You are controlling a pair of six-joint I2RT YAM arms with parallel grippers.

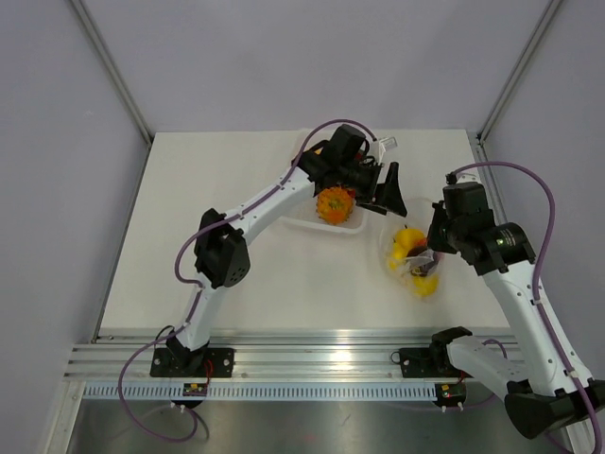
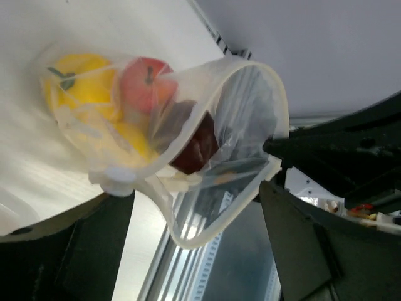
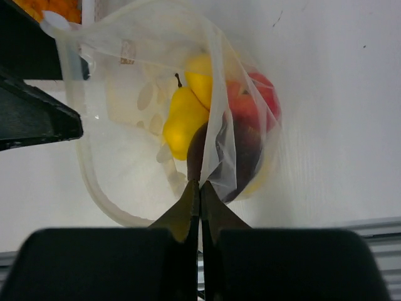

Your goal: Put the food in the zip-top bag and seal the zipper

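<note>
The clear zip top bag [image 2: 276,94] hangs with its mouth spread between my grippers. Inside are a red apple [image 2: 148,84], a yellow bell pepper [image 2: 81,84], a yellow pear [image 3: 183,122] and a dark purple fruit [image 3: 247,153]. My right gripper is shut at the bag's rim, with thin film at its fingertips. My left gripper stands open at the opposite side of the mouth. The white zipper slider [image 2: 118,179] sits by one of its fingertips; whether they touch I cannot tell. The zipper is open.
A white bin [image 1: 301,222] stands left of the bag, with an orange vegetable [image 1: 335,204] and other food in it, partly under my left arm. The table's left side [image 1: 180,246] and front are otherwise clear.
</note>
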